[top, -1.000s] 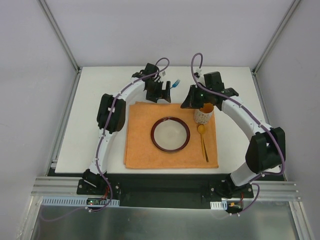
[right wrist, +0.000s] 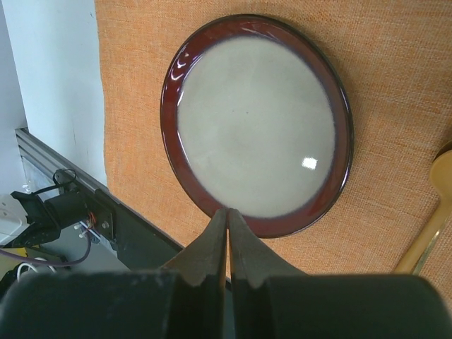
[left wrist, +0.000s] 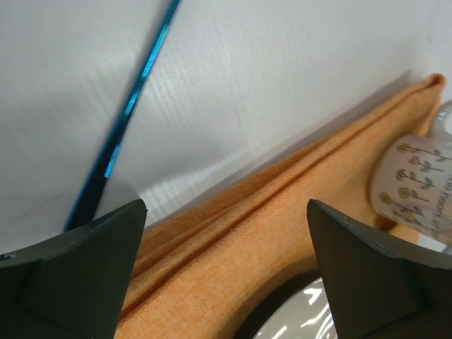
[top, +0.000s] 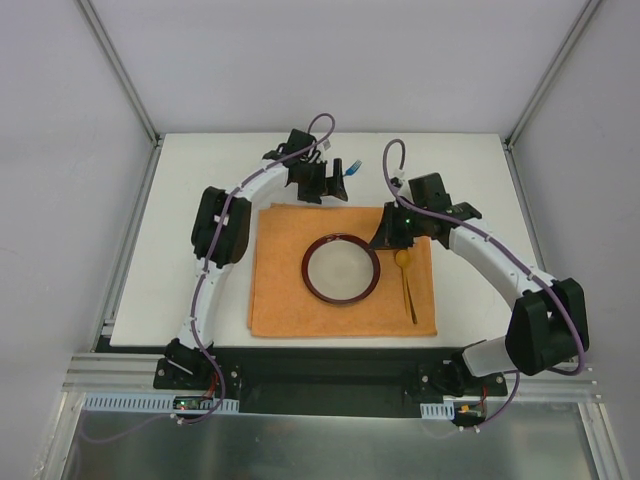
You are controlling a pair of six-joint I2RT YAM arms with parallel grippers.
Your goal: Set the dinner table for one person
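Note:
A cream plate (top: 340,268) with a dark red rim lies on the orange placemat (top: 280,312). To its right is a gold spoon (top: 403,260). My left gripper (top: 327,186) stands open over the mat's back edge, empty; a blue fork (top: 352,169) lies on the white table there. Its handle (left wrist: 129,106) runs down past the outer side of the left finger in the left wrist view. A patterned mug (left wrist: 417,185) rests at the mat's back corner. My right gripper (top: 382,240) is shut above the mat, nothing showing between its fingers; it hides most of the mug from above.
The two arms come close together near the back of the mat. Bare white table (top: 165,255) extends to the left, and more lies along the right and back. Dark metal framing (top: 310,368) borders the front edge.
My right gripper has come forward, toward the front and slightly right, and now covers the mug that showed beside it. The left arm has barely shifted; plate, spoon and fork stay put.

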